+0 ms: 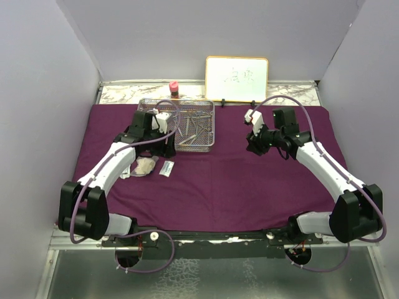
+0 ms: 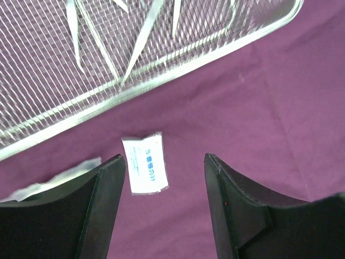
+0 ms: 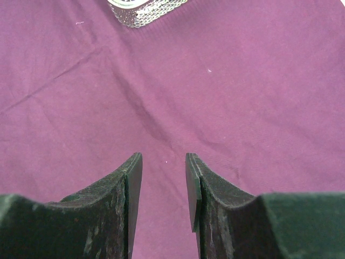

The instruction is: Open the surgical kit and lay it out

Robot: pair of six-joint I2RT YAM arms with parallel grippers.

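A wire-mesh instrument tray (image 1: 208, 124) holding metal instruments (image 2: 141, 40) sits at the back centre-left of the purple cloth (image 1: 243, 193). A white labelled packet (image 2: 145, 164) lies in front of it, beside a pale bundle (image 1: 144, 166) in clear wrapping. My left gripper hangs open above the packet, nothing between its fingers. My right gripper is part open over bare cloth to the right of the tray, empty.
A whiteboard (image 1: 236, 78) stands at the back, and a red-capped bottle (image 1: 174, 90) stands behind the tray. The middle and right of the cloth are clear. Walls border both sides.
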